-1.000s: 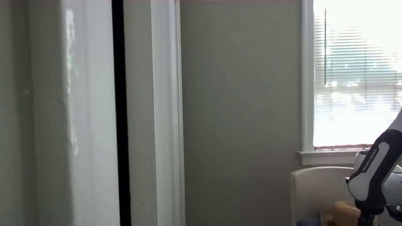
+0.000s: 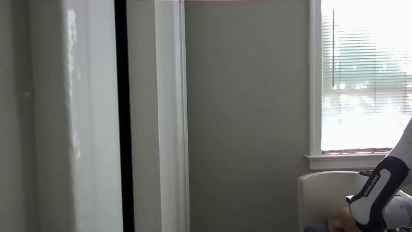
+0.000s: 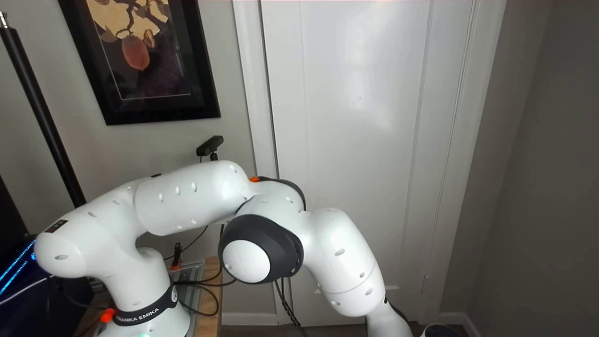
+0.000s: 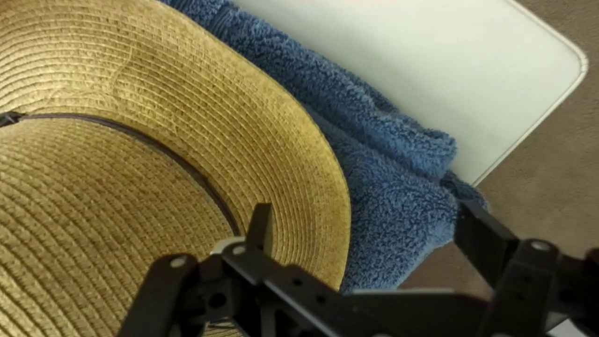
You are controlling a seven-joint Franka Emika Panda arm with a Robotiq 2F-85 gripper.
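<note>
A tan straw hat (image 4: 292,163) with a thin dark band fills the left of the wrist view, its brim overlapping a folded blue towel (image 4: 387,208). Both fingers of my open gripper show at the bottom of that view. One finger appears over the hat's brim, the other by the towel's outer corner; whether either touches cannot be told. Brim edge and towel lie in view between the fingers. Exterior view 1 catches only a slice of the hat (image 2: 348,219) behind my arm, with the towel (image 2: 315,228) at the bottom edge. Neither exterior view shows the fingers.
A white seat surface (image 4: 449,73) lies under the towel, with brown carpet (image 4: 553,185) past its edge. In exterior view 1 a pale chair back (image 2: 328,189) stands below the window (image 2: 365,85). A closed white door (image 3: 359,140) is behind my arm in exterior view 2.
In exterior view 1 my arm has come lower and slightly left, now covering more of the hat. Hat, towel and chair back look unmoved there.
</note>
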